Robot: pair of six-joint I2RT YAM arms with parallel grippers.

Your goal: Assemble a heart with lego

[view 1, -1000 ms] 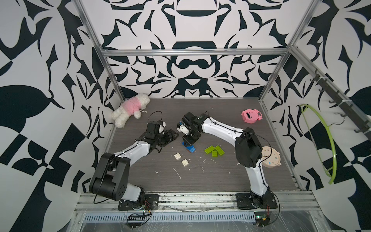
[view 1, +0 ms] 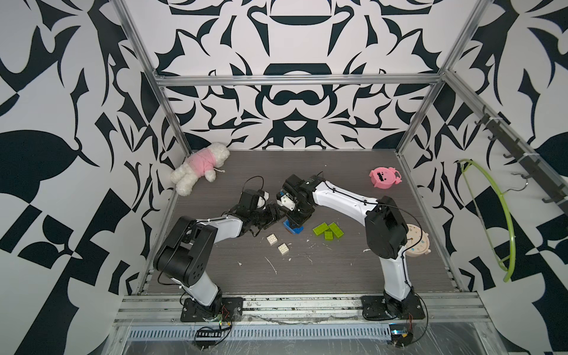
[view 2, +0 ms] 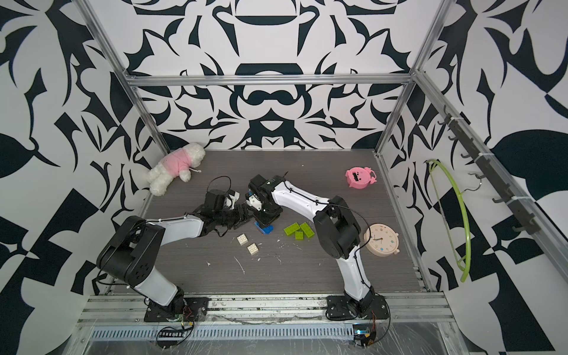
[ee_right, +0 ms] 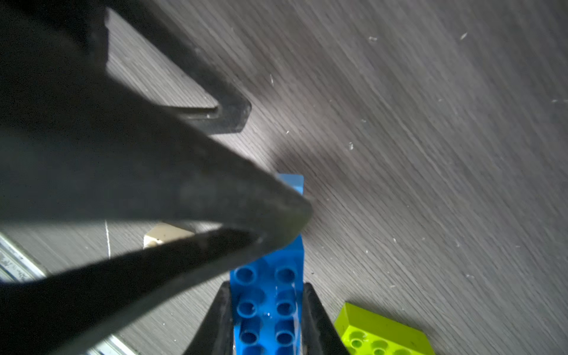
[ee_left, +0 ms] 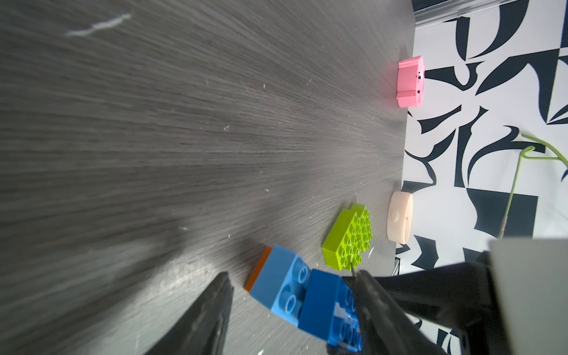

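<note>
A blue Lego assembly (ee_right: 266, 266) is gripped by my right gripper, seen from above in the right wrist view. In the left wrist view the assembly (ee_left: 319, 301) shows an orange layer at one end. My left gripper is part open around its near side, fingertips apart from each other. In both top views the two grippers meet at the centre of the table, partly hiding the blue piece (view 1: 294, 227). Green bricks (view 1: 328, 230) lie to the right, and two cream bricks (view 1: 271, 239) lie in front.
A white teddy (view 1: 195, 171) in pink sits at the back left. A pink clock-like object (view 1: 384, 176) is at the back right and a beige clock (view 2: 381, 239) at the right. The rear middle of the table (view 1: 272, 159) is clear.
My left gripper has moved right, up to the blue piece in my right gripper. The right arm has shifted slightly to the right.
</note>
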